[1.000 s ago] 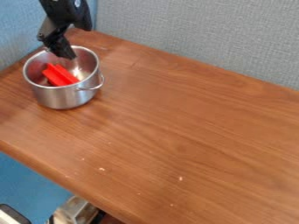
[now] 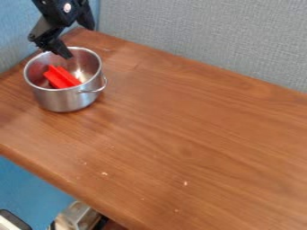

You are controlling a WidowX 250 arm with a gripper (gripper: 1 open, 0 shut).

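A steel pot (image 2: 72,98) with a wire handle stands on the wooden table at the upper left. A red object (image 2: 60,77), long and rounded, lies inside it. My black gripper (image 2: 50,47) hangs from the top edge, above the back left rim of the pot, angled down. It is open, and I see nothing held in it, though its fingers are small and dark in this view.
The wooden table (image 2: 198,144) is bare across the middle and right. Grey padded walls (image 2: 210,36) border it at the back and left. Metal hardware (image 2: 75,216) sits at the lower left, off the table's front edge.
My gripper has shifted slightly left over the pot. The pot and red object look unmoved.
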